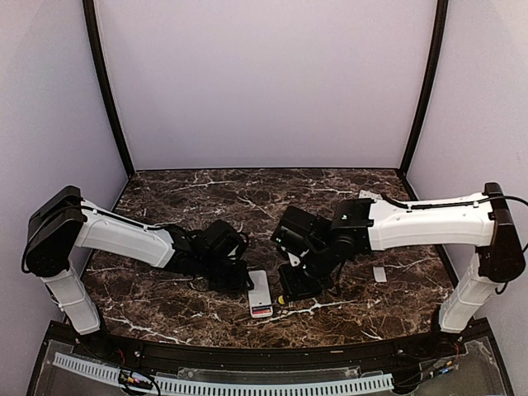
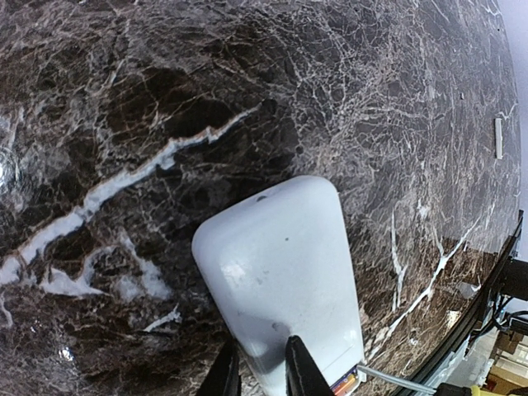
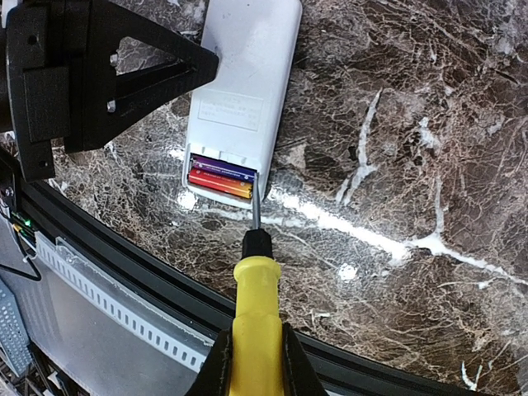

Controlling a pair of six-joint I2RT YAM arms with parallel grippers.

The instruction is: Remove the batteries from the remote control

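Observation:
The white remote control (image 3: 239, 78) lies face down on the marbled table, its battery compartment uncovered. Two batteries sit in it: a purple battery (image 3: 223, 167) and a red-orange battery (image 3: 219, 182). My left gripper is shut at the remote's side edge, white casing showing between its fingers; the exact contact is hard to see. My right gripper is shut on the yellow handle of a screwdriver (image 3: 256, 309). The screwdriver's thin metal shaft (image 3: 256, 210) reaches the compartment, its tip at the batteries' right end.
A small white piece (image 1: 379, 274) lies on the table to the right. Another white object (image 1: 370, 195) is partly hidden behind the right arm. The table's front rail (image 1: 272, 357) runs close by the remote. Much of the back table is clear.

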